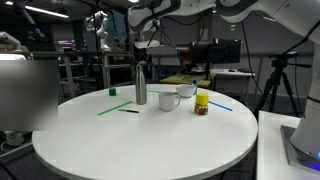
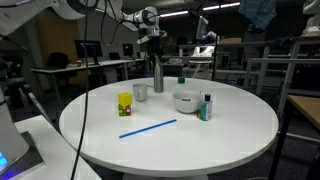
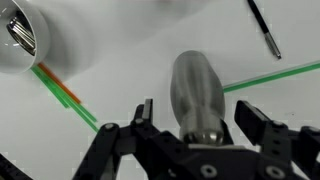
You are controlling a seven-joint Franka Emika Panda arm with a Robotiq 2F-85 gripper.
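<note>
A tall grey metal bottle (image 1: 141, 88) stands upright on the white round table (image 1: 100, 145). It also shows as a bottle (image 2: 159, 76) behind the mug in exterior view 2. Seen from above in the wrist view, the bottle (image 3: 195, 85) reaches up between the black fingers of my gripper. The fingers stand apart, one on each side of the bottle's top, and gaps seem to show beside it. Whether either finger touches the metal is hard to make out.
Near the bottle are a white mug (image 1: 169, 101), a yellow block (image 1: 202, 101) and a white bowl (image 2: 187, 101). A small blue-capped bottle (image 2: 206, 107) and a thin blue stick (image 2: 148, 128) lie farther off. A black pen (image 3: 264, 27) and green stick (image 3: 275, 76) lie nearby. The table's front is clear.
</note>
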